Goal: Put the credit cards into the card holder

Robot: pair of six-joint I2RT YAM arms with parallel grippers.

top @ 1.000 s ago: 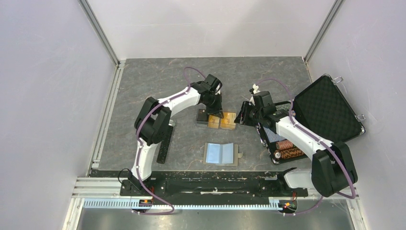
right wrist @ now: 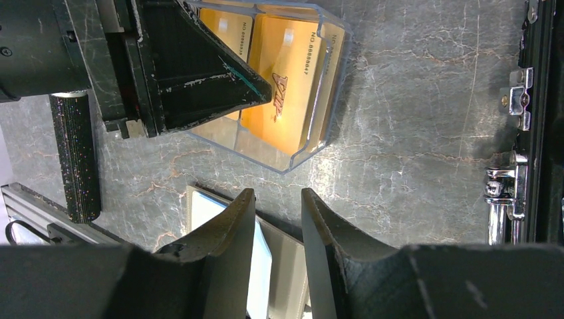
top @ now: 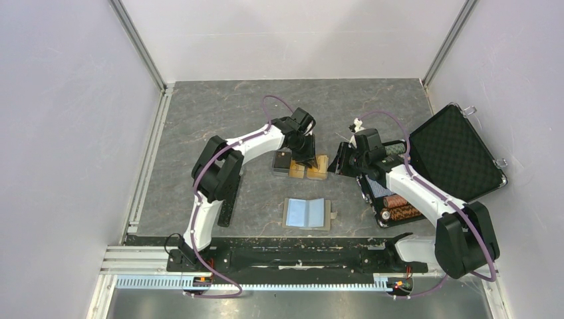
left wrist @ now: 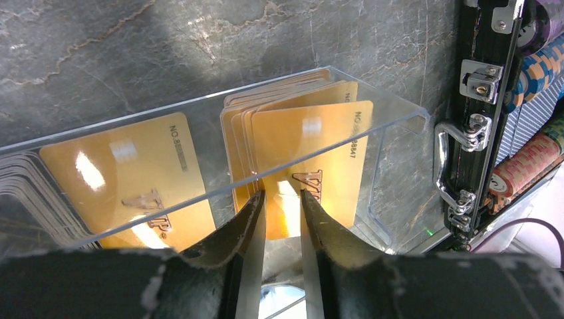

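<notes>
Gold cards (left wrist: 302, 139) stand fanned and leaning in the right compartment of a clear box; more gold cards (left wrist: 126, 173) fill the compartment beside it. In the left wrist view my left gripper is slightly open, its tips over the lower part of the front right-hand card; whether they touch it is unclear. A flat grey-beige folder with light blue pages (top: 306, 214), apparently the card holder, lies open near the table front. My right gripper is also part open and empty, just right of the clear box (right wrist: 292, 163).
An open black case (top: 459, 153) with rolls of chips stands at the right, under the right arm. A black bar-shaped object (top: 229, 203) lies by the left arm. Bare table separates the box from the folder.
My left gripper has shifted right and slightly toward the front, from the middle of the box to over its right compartment. The right arm has barely moved.
</notes>
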